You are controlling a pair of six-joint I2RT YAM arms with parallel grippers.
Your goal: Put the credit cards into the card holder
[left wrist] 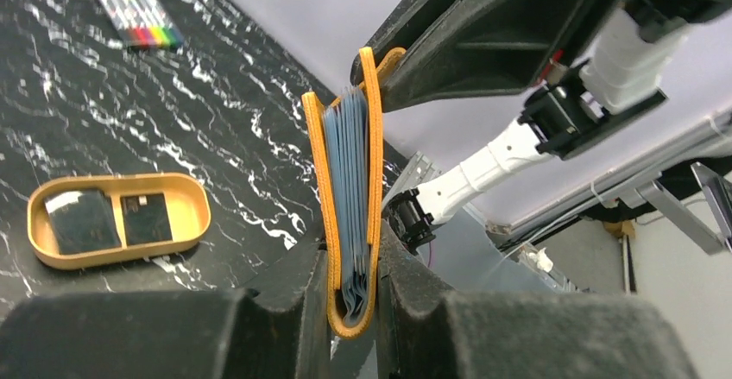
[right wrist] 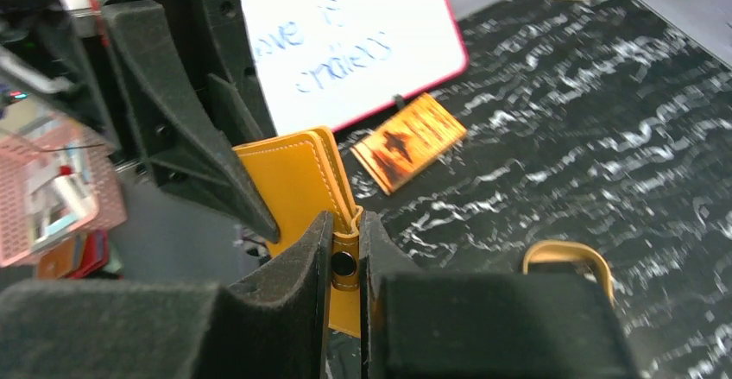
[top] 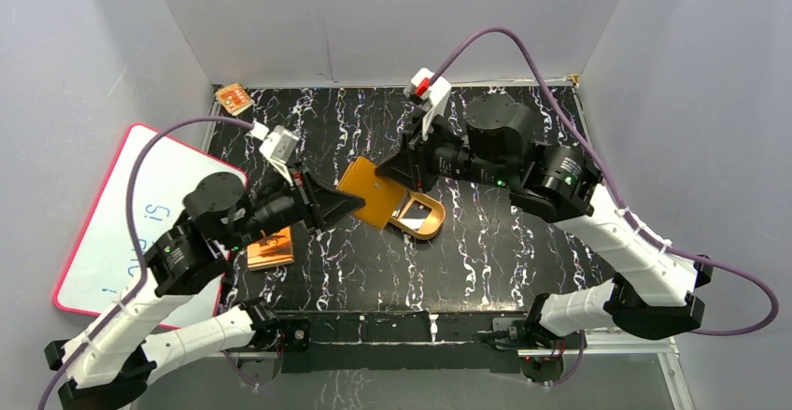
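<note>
An orange card holder (top: 371,190) is suspended between my grippers. In the left wrist view its side (left wrist: 374,206) faces up the frame, with a thick stack of translucent sleeves inside. My left gripper (top: 341,206) is shut on one edge of it; my right gripper (top: 392,169) is shut on the other, at the snap-closure edge seen in the right wrist view. Below them an orange tray (top: 430,219) with two compartments rests on the table, holding dark and light flat items, probably cards, though I cannot tell for sure.
A whiteboard (top: 121,242) lies at the left, an orange box (top: 271,256) near its edge and a small orange packet (top: 234,98) at the back left. The marble table (top: 495,251) is clear to the right of the tray except for a pack of coloured pens.
</note>
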